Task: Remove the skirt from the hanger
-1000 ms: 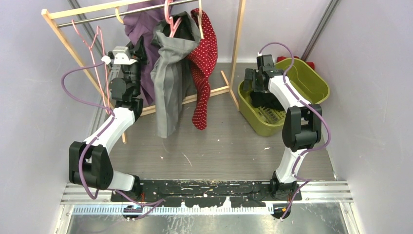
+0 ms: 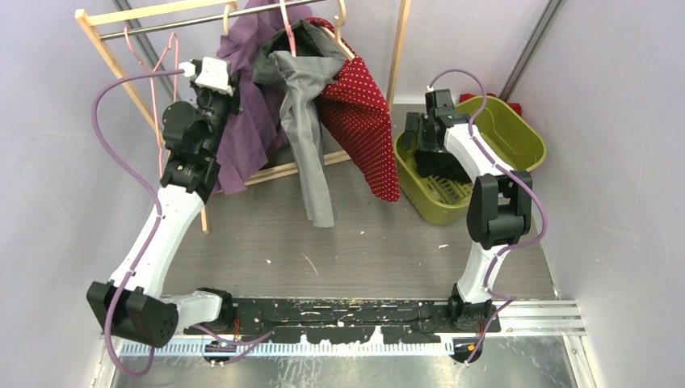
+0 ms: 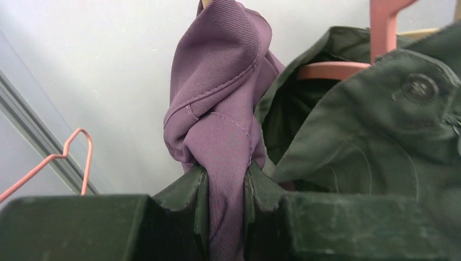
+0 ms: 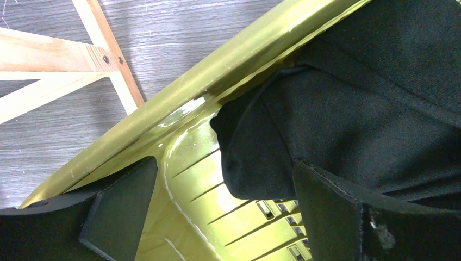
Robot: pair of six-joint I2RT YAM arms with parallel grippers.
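The purple garment (image 2: 249, 97) hangs on the left part of the rack, on a pale wooden hanger (image 2: 228, 18) whose hook shows above it. Its bunched upper part (image 3: 228, 70) fills the middle of the left wrist view. My left gripper is shut on the purple cloth, which passes as a narrow fold between the dark pads. Over the green basket (image 2: 432, 182), my right gripper stands open. Black cloth (image 4: 348, 125) lies in the basket below it, close to the right finger; whether they touch I cannot tell.
Right of the purple cloth hang a grey garment (image 2: 303, 113) on a pink hanger (image 3: 331, 68) and a red dotted one (image 2: 359, 113). An empty pink hanger (image 2: 155, 69) dangles at the rack's left. The floor (image 2: 355, 259) in front is mostly bare.
My left gripper has gone from open beside the purple cloth to shut on it, with the cloth shifted rightward. The grey and red garments have swung right. My right arm stays still.
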